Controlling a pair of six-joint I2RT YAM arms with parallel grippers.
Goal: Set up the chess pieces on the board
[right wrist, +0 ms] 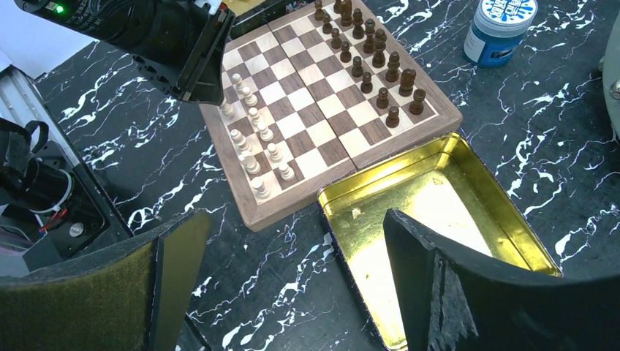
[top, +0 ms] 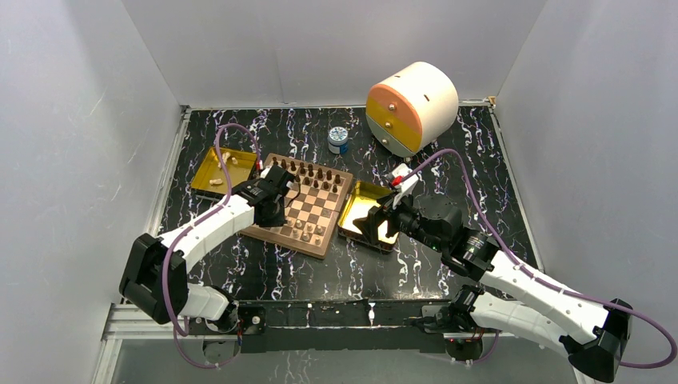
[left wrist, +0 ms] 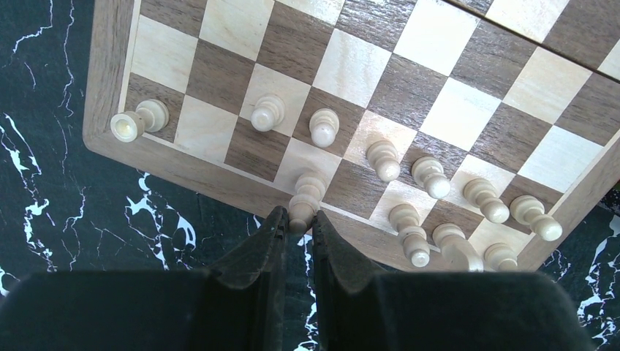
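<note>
The chessboard (top: 320,210) has dark pieces (right wrist: 392,72) along its far side and white pieces (right wrist: 274,152) along the near side. In the left wrist view a white rook (left wrist: 128,124) stands at the corner. My left gripper is over the near edge, its fingertips at a tall white piece (left wrist: 307,191) on the edge row; whether they are closed on it is unclear. My right gripper stands open above the right gold tray (right wrist: 439,167), nothing between its fingers.
A left gold tray (top: 209,172) holds a few light pieces. A blue jar (top: 337,141) and a round drawer box (top: 412,108) stand behind the board. Bare marble (top: 424,272) lies at front right.
</note>
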